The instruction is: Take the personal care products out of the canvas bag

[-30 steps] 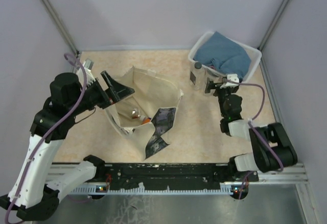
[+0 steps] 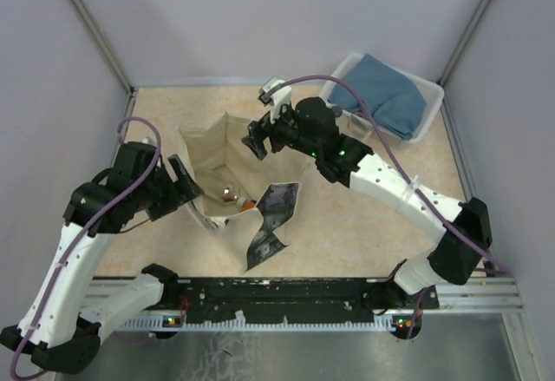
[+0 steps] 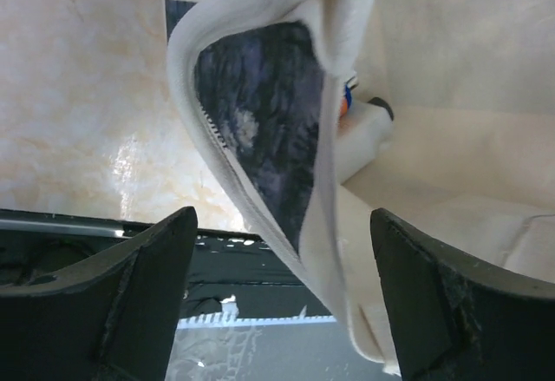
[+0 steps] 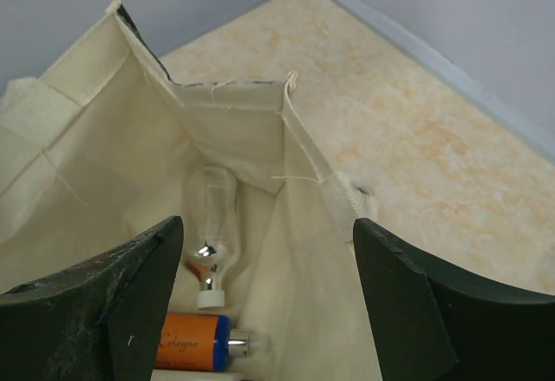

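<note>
The cream canvas bag (image 2: 260,162) stands open on the table, its mouth facing up. Inside it lie a clear bottle (image 4: 227,255) with a white cap and an orange cologne bottle (image 4: 186,343) with a blue band. A white bottle (image 3: 360,142) with a dark end shows past the bag's rim in the left wrist view. My left gripper is open at the bag's left side, the rim running between its fingers without a grip visible. Above the bag's back right edge my right gripper is open and empty, over the bag's interior.
A white bin (image 2: 431,103) with a blue cloth (image 2: 381,95) stands at the back right. Bottles beside it are mostly hidden by my right arm. The table's right side (image 2: 373,233) is clear; walls close in on the left, back and right.
My right gripper has swung left from the bottles by the bin to above the bag. My left gripper pulled left to the bag's left side.
</note>
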